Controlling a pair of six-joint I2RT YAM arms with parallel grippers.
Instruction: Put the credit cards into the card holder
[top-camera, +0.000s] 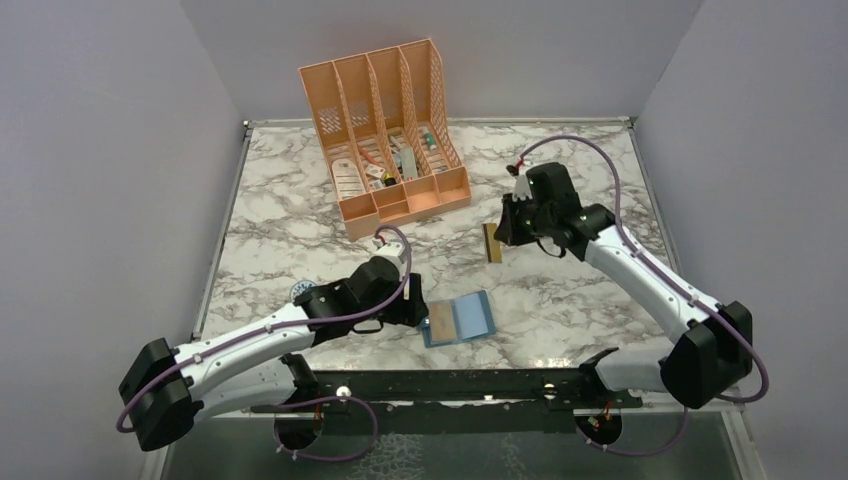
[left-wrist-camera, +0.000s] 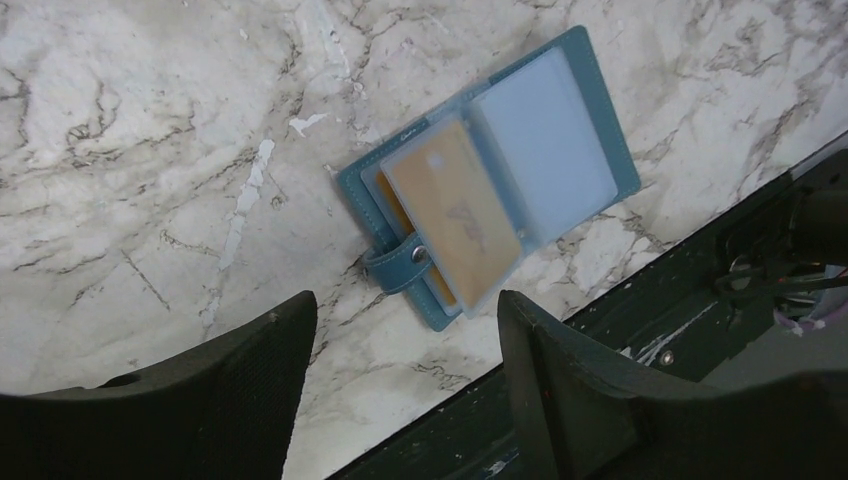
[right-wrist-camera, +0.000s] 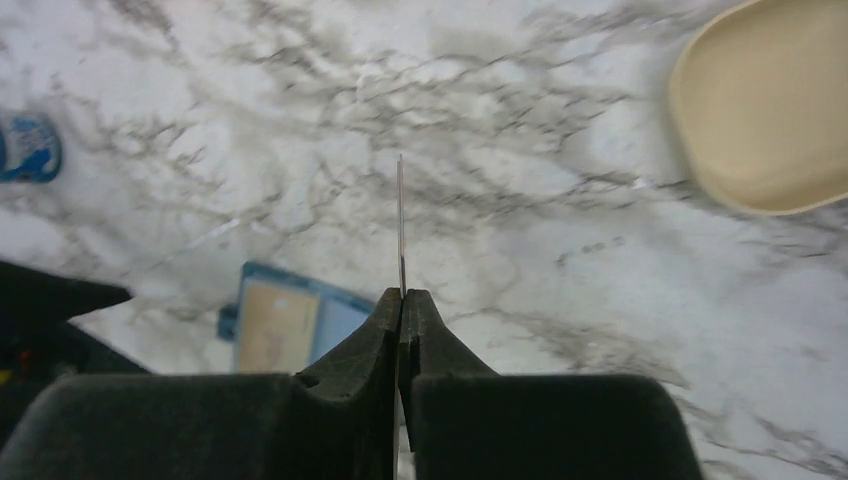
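A blue card holder (top-camera: 476, 313) lies unfolded near the table's front edge. In the left wrist view a gold card (left-wrist-camera: 455, 205) sits behind its clear sleeve, while the other sleeve (left-wrist-camera: 548, 140) looks whitish and empty. My left gripper is just left of the holder, open, with nothing between its fingers. My right gripper is shut on a card (right-wrist-camera: 401, 225), seen edge-on as a thin line in the right wrist view. From above, that held card (top-camera: 492, 243) shows a gold face with a dark stripe, well behind the holder.
The cream card box (right-wrist-camera: 770, 110) shows at the right wrist view's upper right; the right arm hides it from above. An orange organizer (top-camera: 400, 190) with small items stands at the back. A round blue-white object (top-camera: 302, 289) sits by the left arm. Bare marble surrounds the holder.
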